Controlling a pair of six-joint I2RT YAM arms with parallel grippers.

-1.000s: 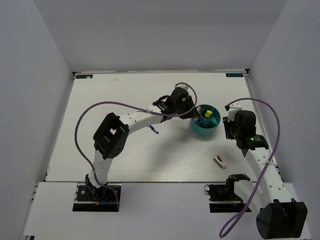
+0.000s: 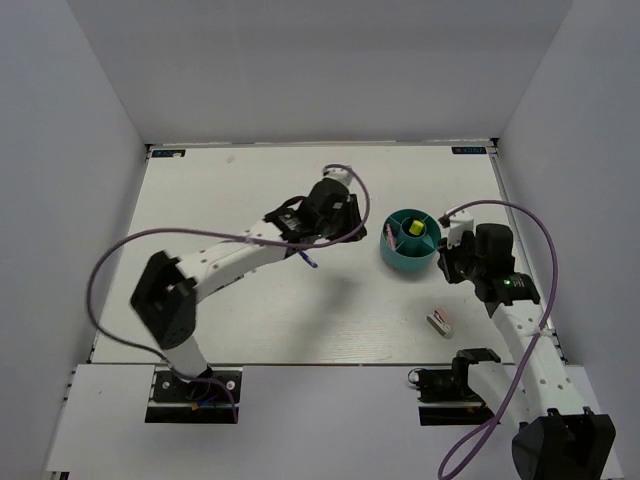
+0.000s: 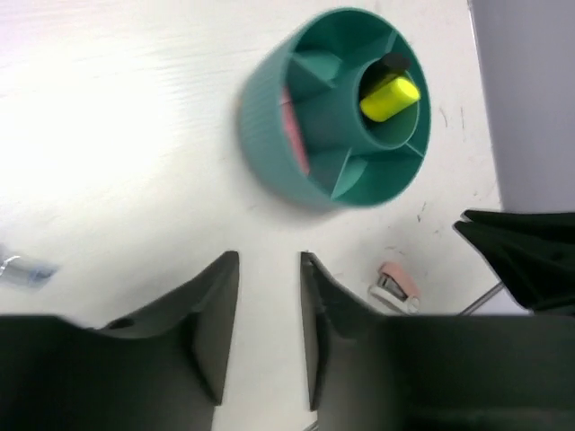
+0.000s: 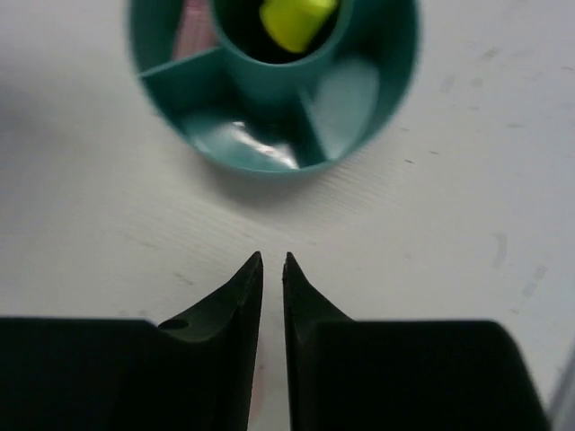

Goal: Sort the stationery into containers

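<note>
A round green holder with compartments (image 2: 408, 262) stands right of the table's middle. In its central cup sits a yellow-ended item (image 3: 392, 99), and a pink item (image 3: 293, 135) lies in a side compartment. My left gripper is open and empty, left of the holder. Beside the holder's right side, my right gripper has a narrow gap between its fingers, with nothing held. A pink-and-white stapler (image 2: 440, 322) lies on the table in front of the holder. Under the left arm shows part of a blue pen (image 2: 308, 259).
Bare table (image 2: 220, 190) stretches across the back left, and the front middle is clear as well. The right gripper's dark fingers also reach into the left wrist view from the right. Grey walls bound the table at both sides.
My left gripper has drawn back leftward from the holder, leaving the pink item inside it. The right gripper has moved slightly left and forward, toward the holder's side.
</note>
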